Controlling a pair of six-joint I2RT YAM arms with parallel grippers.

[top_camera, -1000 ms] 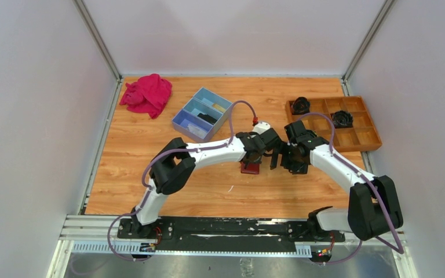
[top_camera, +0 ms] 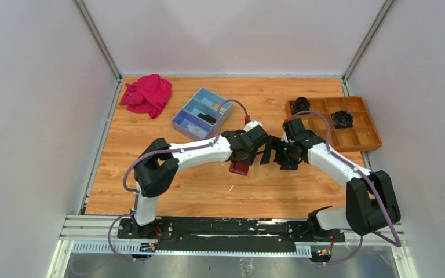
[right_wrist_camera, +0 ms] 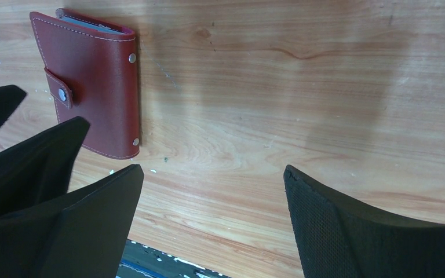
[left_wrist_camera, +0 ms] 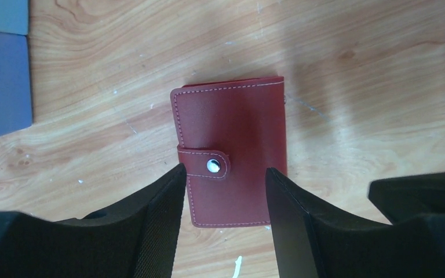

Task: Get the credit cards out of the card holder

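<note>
The dark red card holder [left_wrist_camera: 240, 127] lies flat on the table, its strap snapped down with a silver button. At its top end [right_wrist_camera: 95, 24] a pale inner layer shows between the covers; no single card can be made out. Above the holder's near part hovers my left gripper, open, one finger toward each long side. My right gripper is open over bare wood to the right of the holder, with nothing between its fingers. In the top view the left arm covers part of the holder [top_camera: 239, 168].
Behind the holder stands a blue divided box [top_camera: 186, 124]. A wooden tray [top_camera: 356, 136] with black coils sits at the back right, and a pink cloth [top_camera: 148, 95] at the back left. The front of the table is mostly clear. The two grippers are close together.
The card holder shifted left over the last second. My left arm swung left. The right gripper has moved slightly left over the last second.
</note>
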